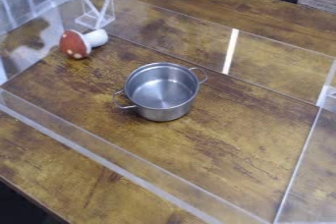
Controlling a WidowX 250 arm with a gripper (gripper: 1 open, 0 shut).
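A toy mushroom [79, 43] with a red, white-spotted cap and white stem lies on its side on the wooden table [237, 159] at the upper left. A steel pot [161, 95] with two wire handles stands in the middle. Only a dark piece of my gripper shows at the top left edge, above and apart from the mushroom; whether its fingers are open or shut is unclear.
Clear transparent panels run along the left side and right side of the work area. A white frame-like piece [94, 14] stands behind the mushroom. The table right of the pot is bare.
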